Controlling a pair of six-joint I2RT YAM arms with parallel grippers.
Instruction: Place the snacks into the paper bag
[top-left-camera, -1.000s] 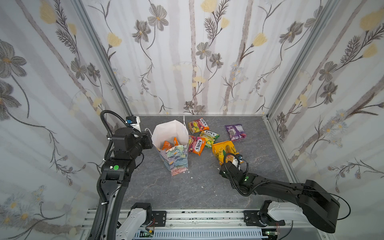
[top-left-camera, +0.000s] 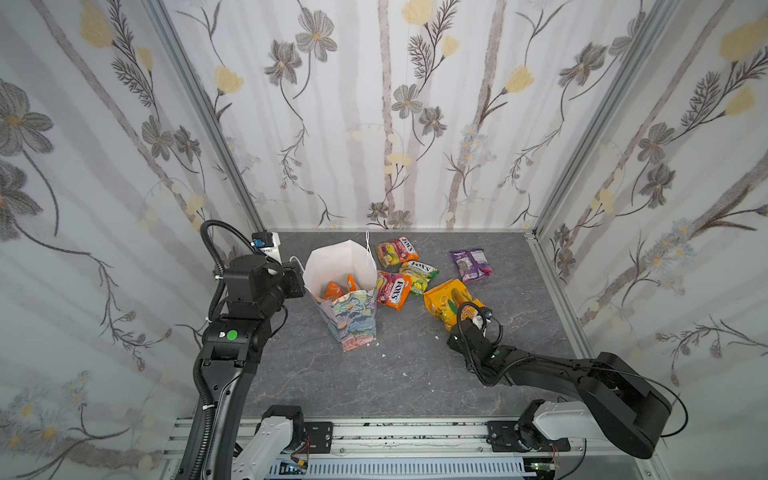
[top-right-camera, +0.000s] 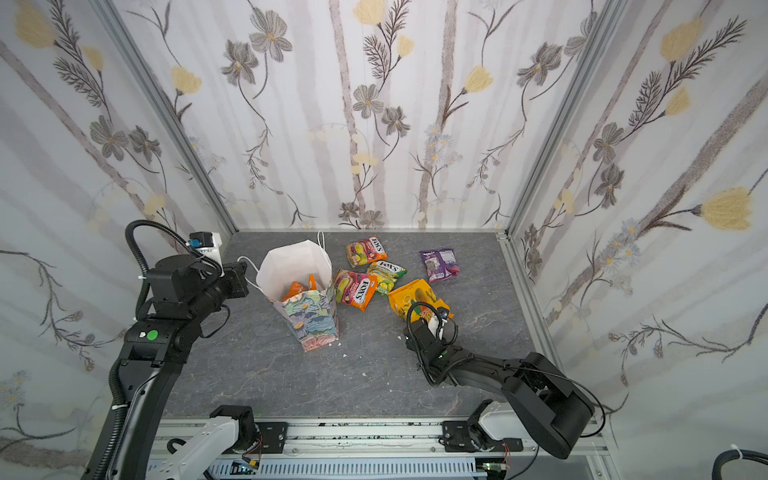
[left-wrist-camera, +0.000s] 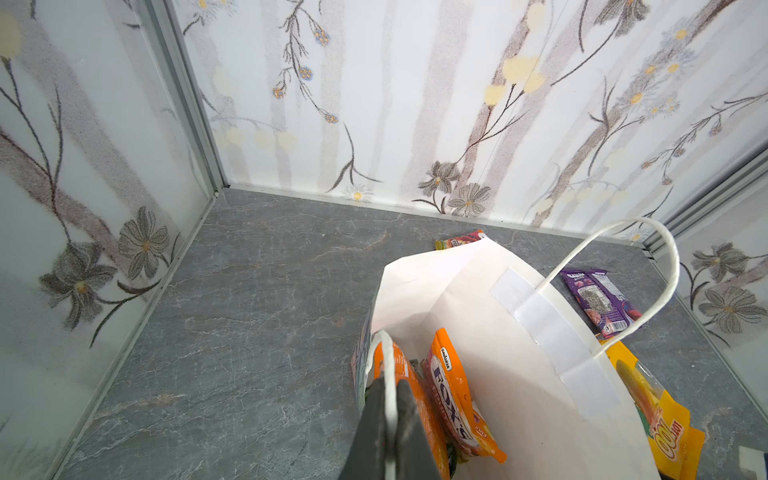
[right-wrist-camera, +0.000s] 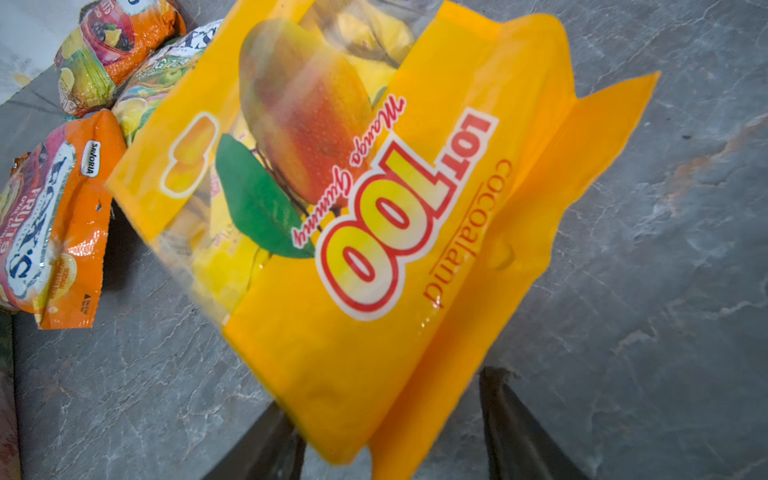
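The paper bag (top-left-camera: 352, 320) stands open at the left of the table, orange snack packs (left-wrist-camera: 452, 392) inside it. In the left wrist view, my left gripper is shut on the bag's white cord handle (left-wrist-camera: 389, 360). A yellow mango gummy bag (right-wrist-camera: 400, 184) lies under my right gripper. That gripper is part open, with the pack's lower corner between its fingers; there is a gap on the right finger's side. A Fox's orange pack (top-left-camera: 393, 289), a green pack (top-left-camera: 419, 274), another Fox's pack (top-left-camera: 397, 251) and a purple pack (top-left-camera: 471, 264) lie loose.
Small white scraps lie on the grey table (top-left-camera: 400, 368) just right of the paper bag. The table's front middle is clear. Flowered walls close off the back and both sides.
My right gripper has shifted slightly to the right, and the yellow pack under it has turned a little. The left arm and the paper bag stay still.
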